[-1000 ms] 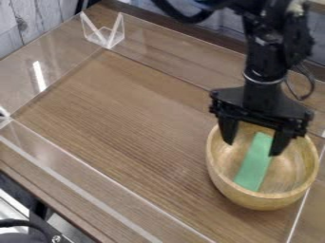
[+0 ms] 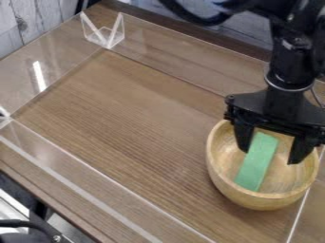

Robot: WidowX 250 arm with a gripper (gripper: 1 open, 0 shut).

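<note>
My black gripper (image 2: 268,128) reaches down from the upper right into a tan bowl (image 2: 250,197) at the lower right. Its fingers stand apart, open, at the bowl's back part. A green oblong object (image 2: 256,165) lies in the bowl between and below the fingers; I cannot tell whether they touch it.
The wooden table (image 2: 114,123) is clear across the left and middle. A clear plastic holder (image 2: 105,30) stands at the back left. A dark gap and wall show at the left edge.
The gripper has shifted slightly and turned over the bowl. The green object appears in about the same place as a second ago.
</note>
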